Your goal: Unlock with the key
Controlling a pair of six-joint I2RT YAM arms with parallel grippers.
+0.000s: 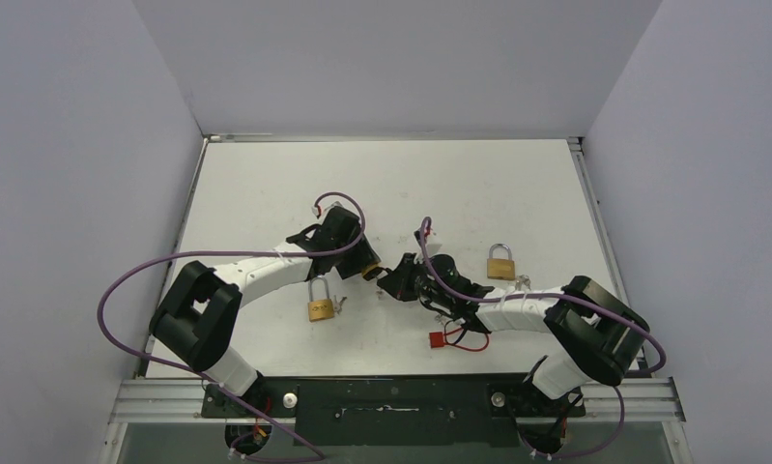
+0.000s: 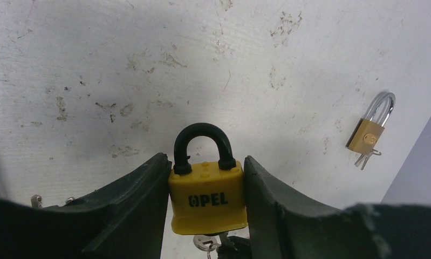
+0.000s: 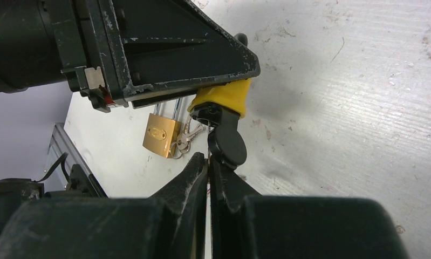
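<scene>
The yellow padlock (image 2: 207,197) marked OPEL is clamped between the fingers of my left gripper. Its black shackle (image 2: 203,129) has both legs meeting the body. In the right wrist view the padlock's dark underside (image 3: 207,113) faces my right gripper, and a black cover flap (image 3: 227,145) hangs beside it. My right gripper is shut on the key (image 3: 208,135), seen edge-on as a thin silver strip reaching up to the underside. How deep it sits in the keyhole cannot be told. From above, both grippers meet near the table's middle.
A brass padlock with keys (image 1: 321,308) lies below the left arm, another brass padlock (image 1: 500,263) at the right. Near the front lies a red padlock (image 1: 437,340) with a red shackle. The back of the white table (image 1: 391,174) is clear.
</scene>
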